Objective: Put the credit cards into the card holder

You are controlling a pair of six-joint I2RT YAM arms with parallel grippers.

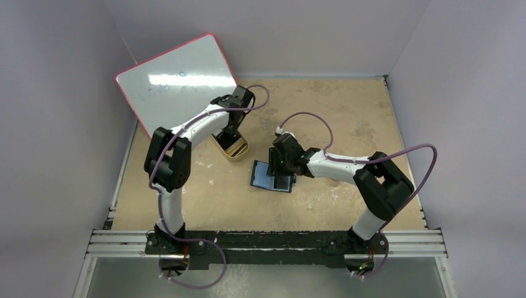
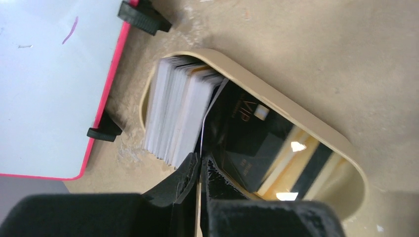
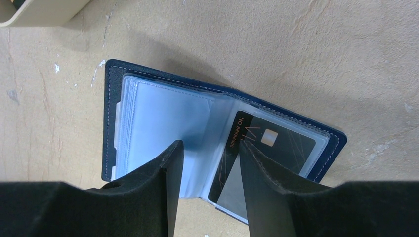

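In the left wrist view, my left gripper is shut on a thin dark card [image 2: 213,118] seen nearly edge-on. Behind it, a stack of white-edged cards [image 2: 173,111] leans in one end of the beige box [image 2: 276,96]. A black VIP card [image 2: 252,133] lies flat in the box, with the held card in front of part of it. The card holder [image 3: 158,118] lies spread on the table, clear blue sleeves on one side and a black card [image 3: 272,143] in a sleeve on the other. Just above it, my right gripper stands open, nothing between its fingers.
A whiteboard with a pink rim [image 1: 180,81] lies at the back left, close beside the box. Walls enclose the table [image 1: 347,118] at the back and sides. The table's back right and front middle are clear.
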